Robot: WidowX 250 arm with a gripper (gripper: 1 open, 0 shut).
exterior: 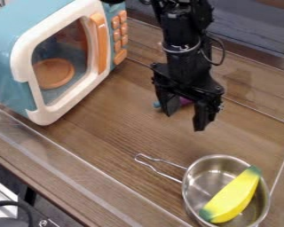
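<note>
The black gripper (185,110) hangs over the middle of the wooden counter, open, its fingers pointing down. Behind it a small blue and purple object (179,101) lies on the counter, mostly hidden by the gripper, so I cannot tell what it is or whether it sits between the fingers. A steel pan (205,176) with a wire handle lies at the front right, holding a yellow toy banana (232,195).
A toy microwave (43,44) in light blue and white, with orange buttons, takes up the back left. The counter (114,142) is otherwise clear between it and the pan. A wall closes the back right.
</note>
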